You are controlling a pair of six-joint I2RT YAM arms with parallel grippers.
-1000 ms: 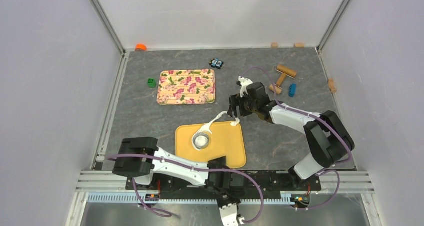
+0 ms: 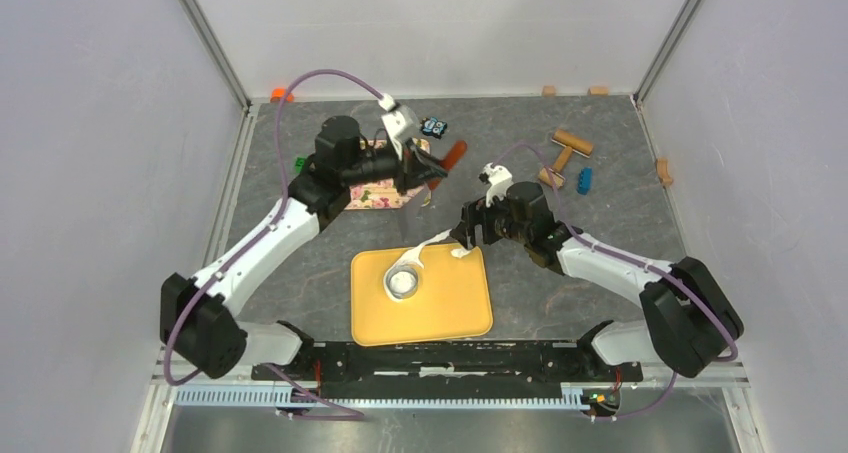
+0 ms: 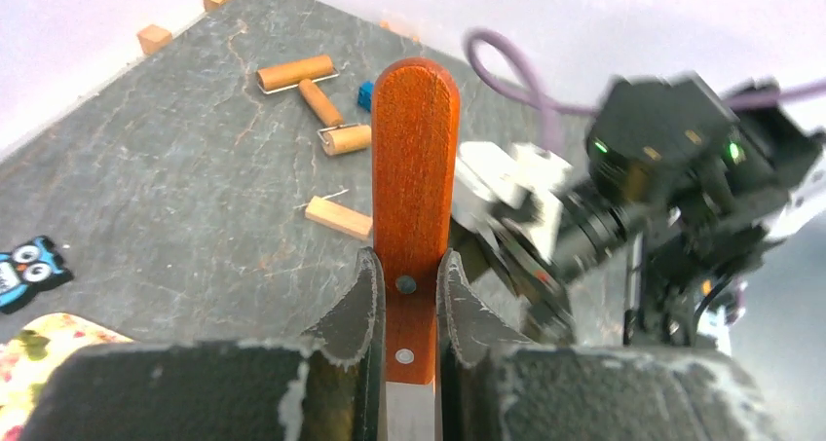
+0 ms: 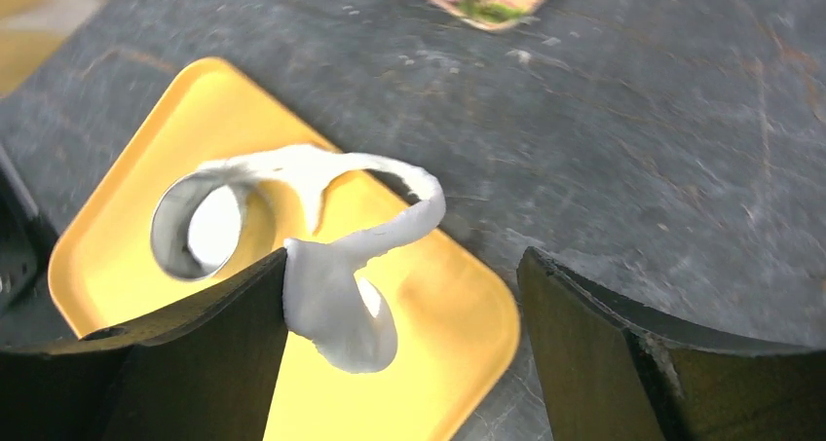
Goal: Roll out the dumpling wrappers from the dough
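Observation:
My left gripper is shut on the orange handle [image 3: 414,168] of a flat tool, which in the top view hangs above the table behind the yellow tray [image 2: 420,318]. My right gripper is open at the tray's back right; a white dough strip [image 4: 336,305] touches its left finger in the right wrist view. The strip runs across the tray edge toward a steel ring [image 4: 170,227] with white dough [image 4: 214,229] inside.
A flowered board [image 2: 365,198] lies under the left arm. Wooden rollers [image 2: 572,141], a blue block [image 2: 584,180] and an owl-shaped item [image 2: 433,127] lie at the back. The dark table around them has bare areas.
My left arm has swung from the front edge up and back over the flowered board, carrying the orange-handled tool. My right gripper has shifted slightly toward the front.

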